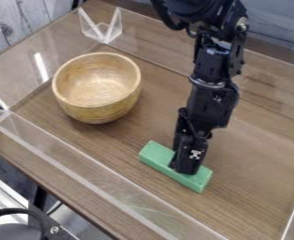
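A black robot arm comes down from the top right to its gripper [187, 150], which is over a green rectangular block [183, 176] lying flat on the wooden table. The lower end of the gripper overlaps the block's upper part in view; whether it touches cannot be told. The dark fingers blend together, so their spacing is unclear.
A tan wooden bowl [95, 80] sits at the left. Behind it is a small clear plastic object [101, 28]. The table [75, 169] is bare at lower left and right, with edges at left and far right.
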